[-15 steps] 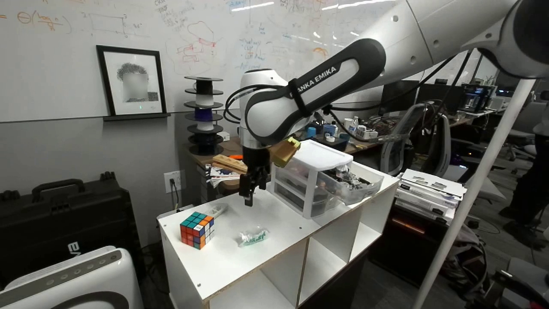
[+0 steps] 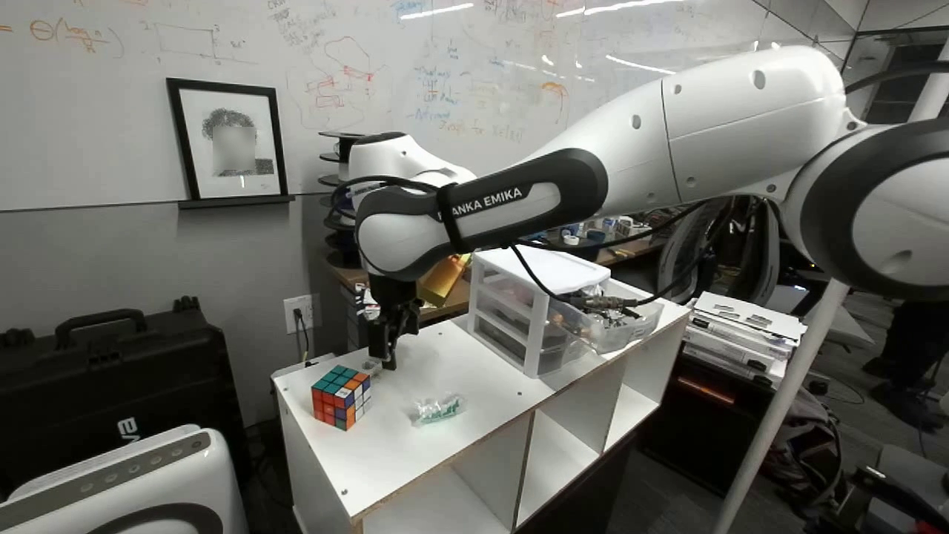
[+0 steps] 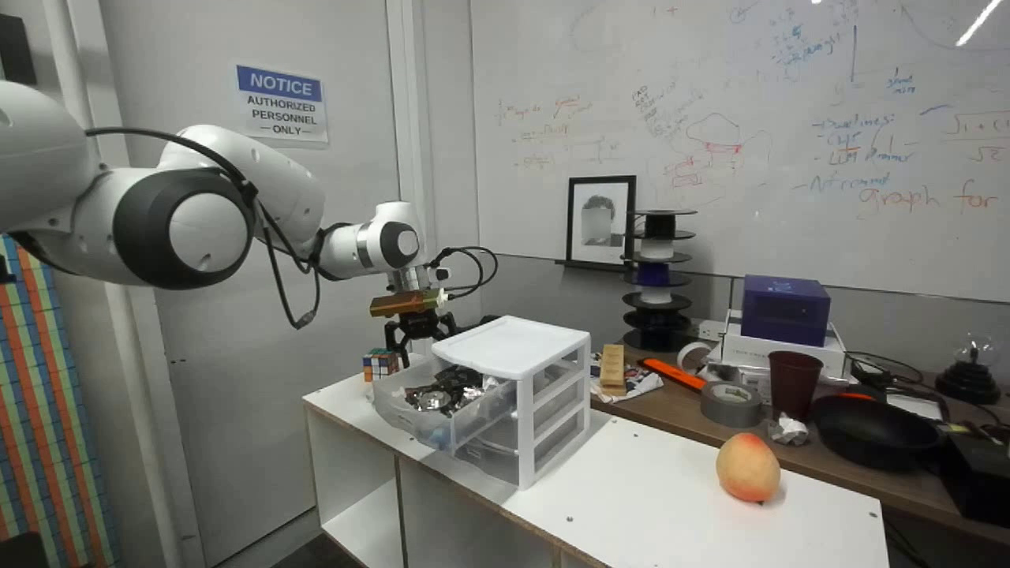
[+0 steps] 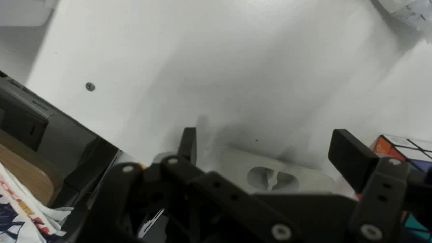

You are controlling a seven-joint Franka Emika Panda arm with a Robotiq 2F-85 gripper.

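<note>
My gripper is open, its two fingers wide apart with nothing held. In the wrist view a flat white piece with rounded cut-outs [image 4: 320, 181] lies on the shelf top, partly hidden behind the gripper. In exterior view 1 my gripper [image 2: 387, 356] hangs low over the back edge of the white shelf top, and a bit of the white piece [image 2: 368, 366] shows beside it. The Rubik's cube [image 2: 340, 397] sits just in front, near the left end. A clear plastic packet with green print [image 2: 437, 409] lies to the right of the cube.
A white drawer unit [image 3: 526, 407] with its top drawer pulled out stands on the shelf [image 3: 644, 502]. To the right of it in exterior view 2 rests a peach-coloured fruit [image 3: 748, 468]. Behind runs a cluttered brown desk [image 3: 677, 407]. Bare surface lies between packet and drawers.
My arm has moved left and downward in exterior view 1, bringing the gripper from near the drawer unit to beside the white piece. The cube and the packet have not moved.
</note>
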